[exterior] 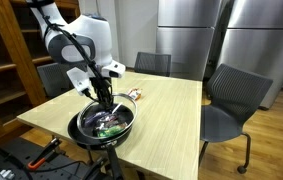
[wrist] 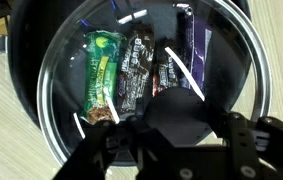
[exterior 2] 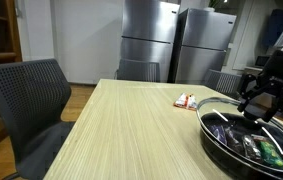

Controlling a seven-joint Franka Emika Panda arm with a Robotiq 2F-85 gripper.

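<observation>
A clear glass lid [wrist: 49, 105] with a dark rounded knob [wrist: 178, 112] is held by my gripper, which is shut on the knob. Under it stands a black pan [exterior 2: 221, 154]; the lid [exterior 2: 209, 103] is tilted over the pan, its far side raised above the rim in the second exterior view. Several wrapped snack bars lie inside, among them a green one [wrist: 103, 70], a brown one [wrist: 136, 68] and a purple one [wrist: 196, 50]. From the first exterior view, my gripper [exterior: 104, 103] is over the pan [exterior: 76, 133]. The finger contact is partly hidden by the knob.
A small red and white packet [exterior 2: 185, 101] lies on the light wooden table [exterior: 166, 125] beyond the pan. The table's middle and right side are clear. Dark chairs [exterior: 231, 105] stand around its edges.
</observation>
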